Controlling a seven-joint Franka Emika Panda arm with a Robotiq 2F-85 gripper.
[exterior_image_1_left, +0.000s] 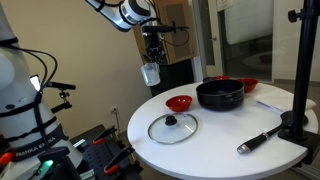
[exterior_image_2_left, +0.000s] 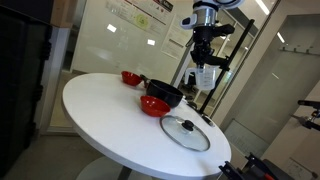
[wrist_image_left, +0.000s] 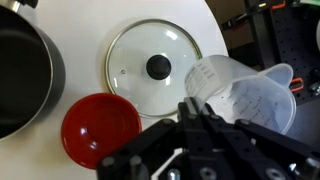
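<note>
A white translucent cup-like container (exterior_image_1_left: 151, 74) hangs in the air beneath my gripper (exterior_image_1_left: 151, 62), past the far left edge of the table. In the wrist view, my gripper is shut on the near rim of the container (wrist_image_left: 262, 100), whose open mouth shows to the right of the fingers. Exterior view 2 also has the container (exterior_image_2_left: 206, 78) hanging clear of the tabletop, above and behind the glass lid (exterior_image_2_left: 186, 131).
On the white round table (exterior_image_1_left: 225, 150) are a red bowl (exterior_image_1_left: 179, 103), a black pot (exterior_image_1_left: 220, 94), a glass lid (exterior_image_1_left: 173, 128) with a black knob, and a black-handled utensil (exterior_image_1_left: 257, 140). More red dishes stand behind the pot. A black post (exterior_image_1_left: 300, 80) rises at the right.
</note>
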